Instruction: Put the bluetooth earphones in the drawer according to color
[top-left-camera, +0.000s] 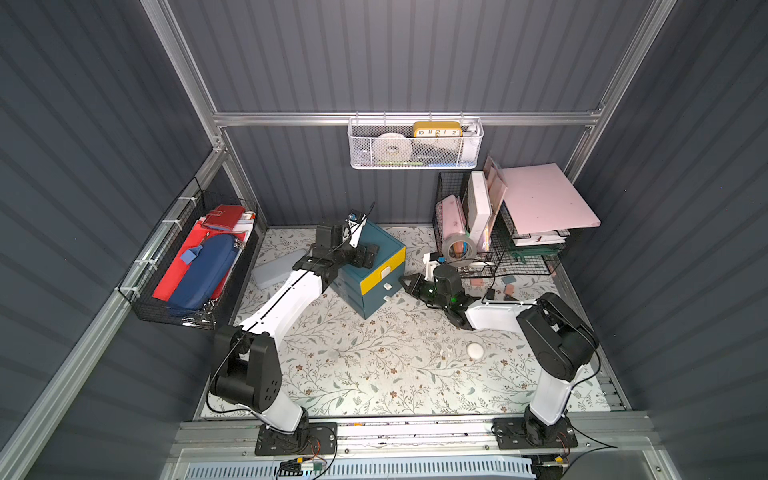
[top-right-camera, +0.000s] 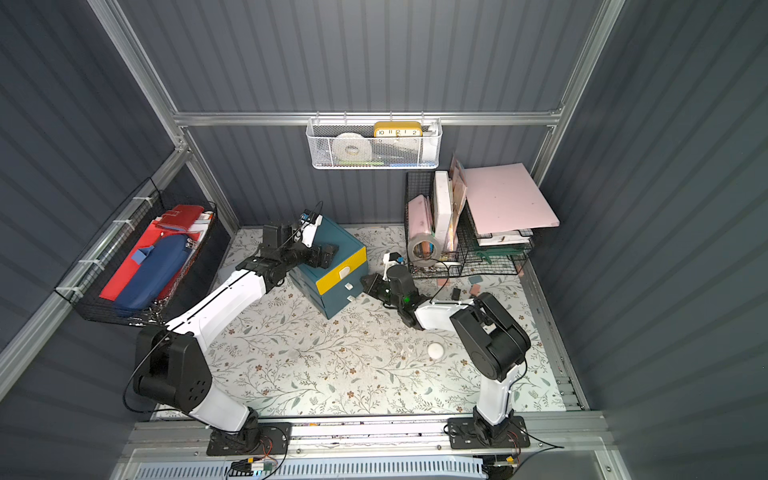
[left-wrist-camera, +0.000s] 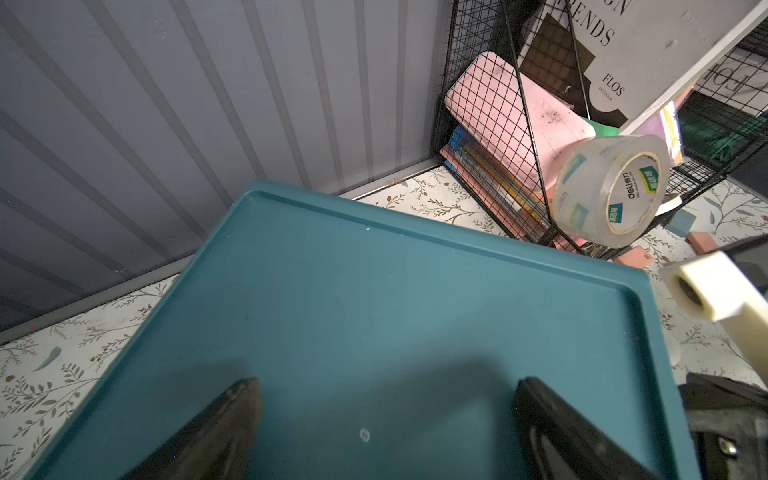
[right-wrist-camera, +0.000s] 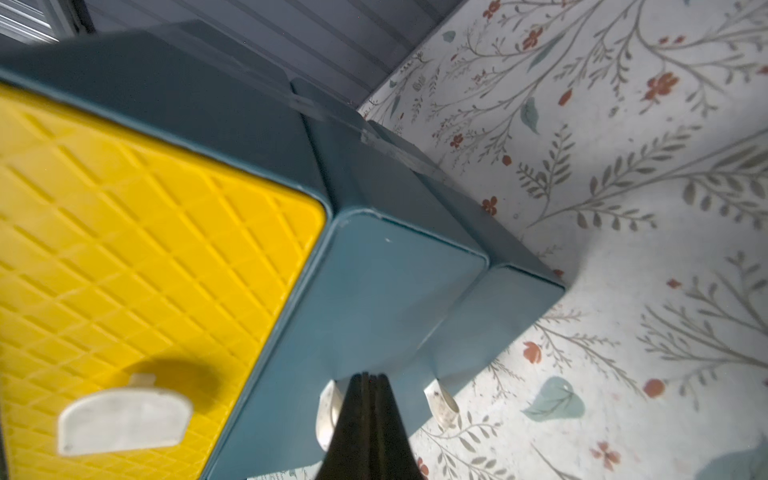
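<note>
The teal cabinet (top-left-camera: 369, 298) has a yellow top drawer front (right-wrist-camera: 136, 264) and two teal drawers below. All of its fronts look closed. White handles stick out from the drawers. My left gripper stands open over the cabinet's top, its two dark fingers wide apart and nothing between them. My right gripper is shut, in front of the lower drawers near their handles, with nothing showing between its tips. A small white round case (top-left-camera: 475, 350) lies on the table, right of centre. No earphones can be made out for certain.
A black wire rack (top-left-camera: 512, 268) with books and a tape roll (left-wrist-camera: 616, 192) stands at the back right. Small dark and pink blocks (top-left-camera: 509, 289) lie before it. The patterned table (top-left-camera: 384, 368) is clear at the front middle.
</note>
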